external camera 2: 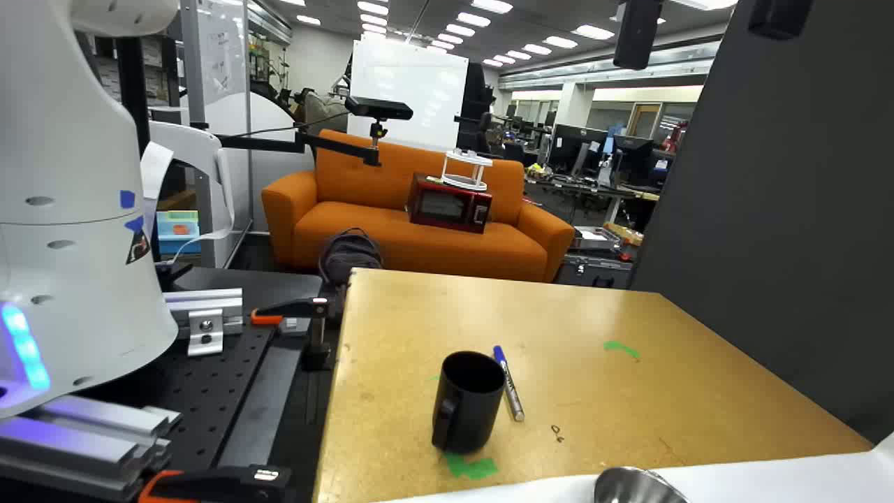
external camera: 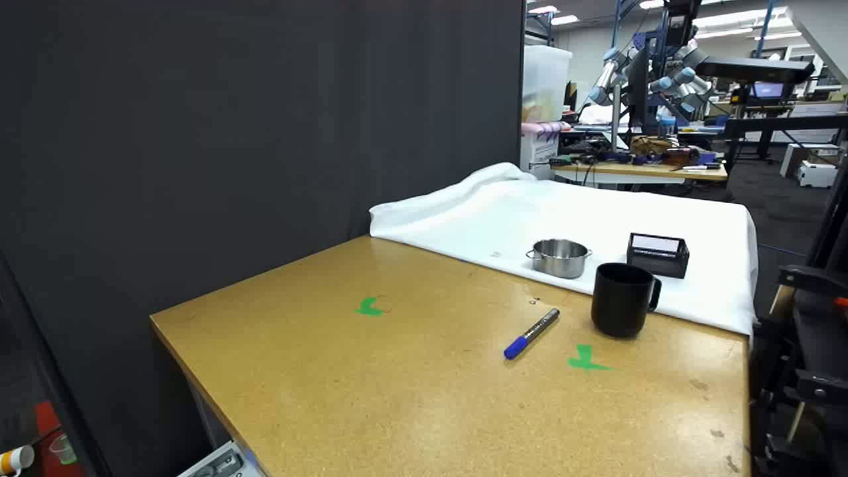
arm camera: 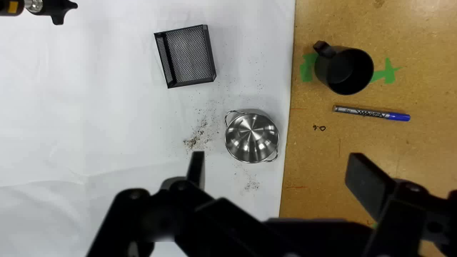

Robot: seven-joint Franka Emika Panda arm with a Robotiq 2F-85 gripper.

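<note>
My gripper shows in the wrist view, open and high above the work surface, its two black fingers wide apart with nothing between them. A black mug (arm camera: 349,70) stands upright on the wooden table. Beside it lies a silver marker with a blue cap (arm camera: 370,113). A small steel pot (arm camera: 251,137) with two wire handles rests on the white cloth near its edge. Farther in on the cloth sits a black mesh box (arm camera: 190,55), open at the top. In exterior view 1 the mug (external camera: 621,301), marker (external camera: 530,334) and pot (external camera: 560,258) show with no gripper near.
Green tape marks (external camera: 585,358) are stuck to the wooden table (external camera: 318,381). White cloth (external camera: 660,211) covers the surface beyond it. A dark partition (external camera: 262,119) borders one side. Much of the wooden surface is bare. Dark specks (arm camera: 197,137) lie on the cloth near the pot.
</note>
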